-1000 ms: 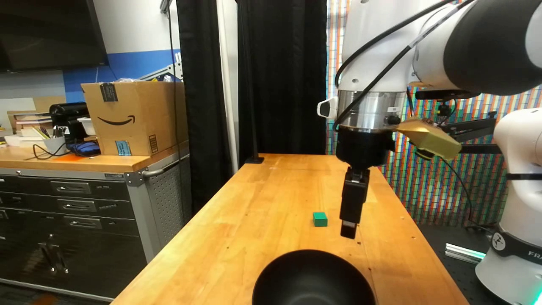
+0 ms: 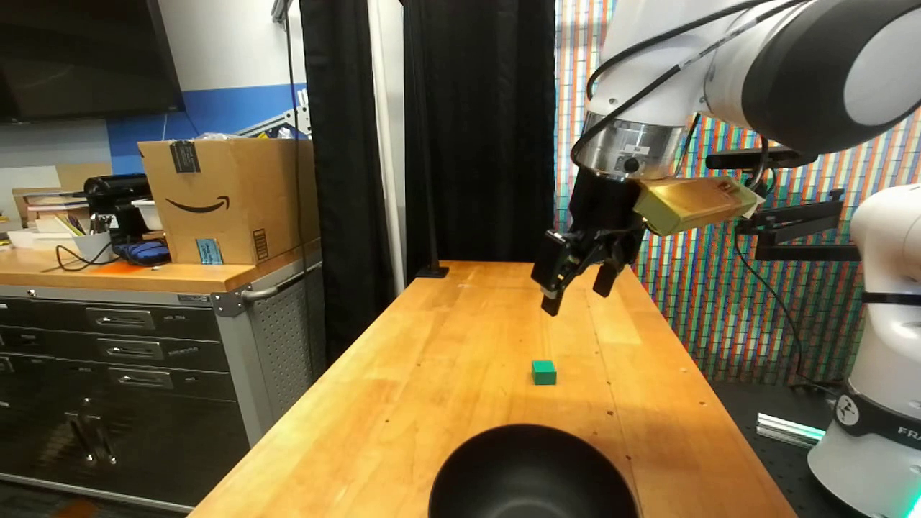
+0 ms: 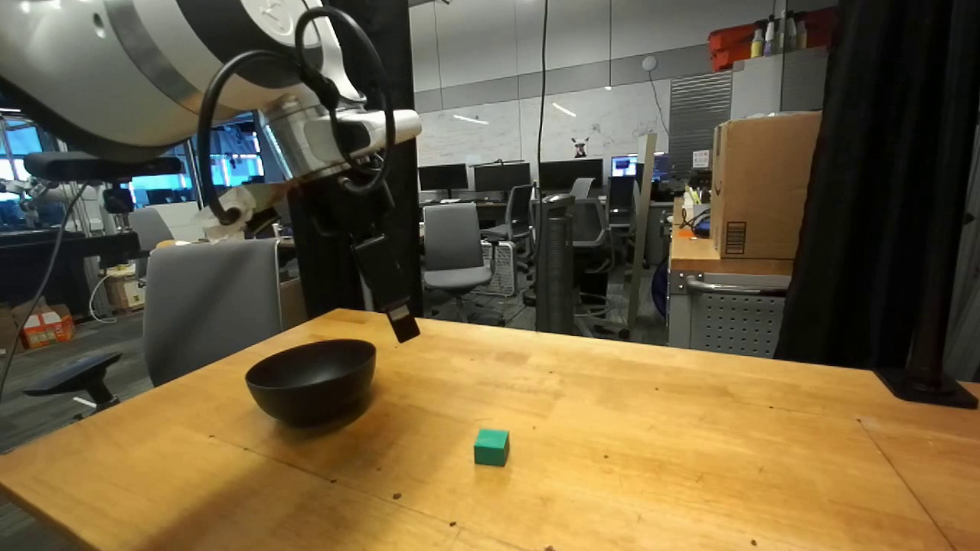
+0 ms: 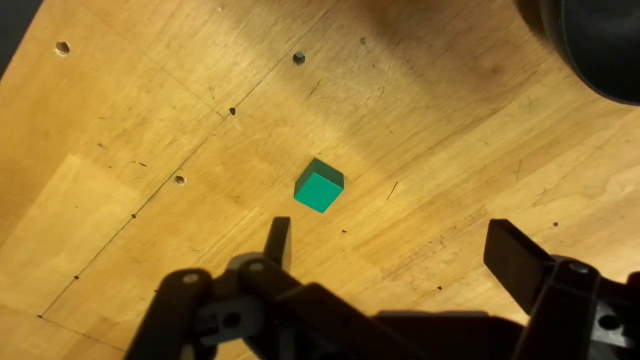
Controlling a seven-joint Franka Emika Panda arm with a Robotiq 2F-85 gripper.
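Observation:
A small green cube [image 2: 544,373] rests on the wooden table, apart from everything else. In the wrist view the green cube [image 4: 319,191] appears just beyond the gap of my gripper, whose two fingers stand wide apart with nothing between them. My gripper [image 2: 576,298] is raised well above the tabletop, tilted, in exterior view 1. From exterior view 2, my gripper [image 3: 402,327] hangs behind and left of the green cube [image 3: 491,447]; one finger hides the other there. An empty black bowl [image 3: 312,378] stands upright on the table.
The bowl [image 2: 532,470] is near the front of exterior view 1, and its edge [image 4: 576,66] enters the wrist view at upper right. Bare tabletop [image 3: 689,431] surrounds the cube. A black stand [image 3: 926,386] occupies the table's far right in exterior view 2.
My gripper has risen away from the table and turned, so both fingers now show in exterior view 1. Cube and bowl have stayed in place.

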